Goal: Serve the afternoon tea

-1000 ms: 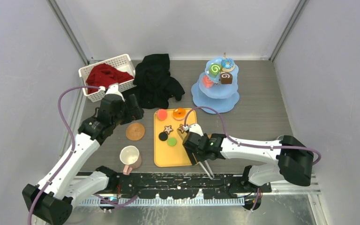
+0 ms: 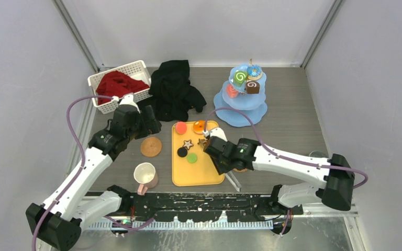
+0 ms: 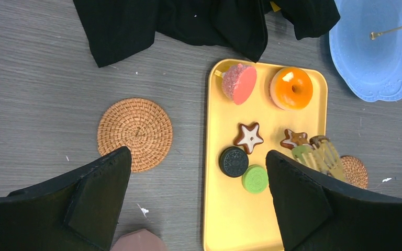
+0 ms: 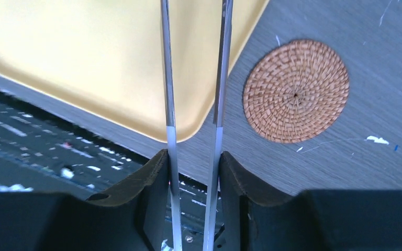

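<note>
My right gripper is shut on a pair of silver tongs, over the right part of the yellow tray. In the left wrist view the tongs' gold tips reach over the tray, close to a brown star cookie; whether they grip anything cannot be made out. Also on the tray lie a white-topped star cookie, a black cookie, a green cookie, a pink cake and an orange doughnut. My left gripper stands open and empty, left of the tray.
A blue tiered stand with several sweets is at back right. Woven coasters flank the tray. A pink mug stands front left. Black cloth and a white basket with red cloth sit behind.
My right gripper and the tongs have risen and shifted slightly toward the back; the tongs' handle ends look closer together. My left arm has barely moved.
</note>
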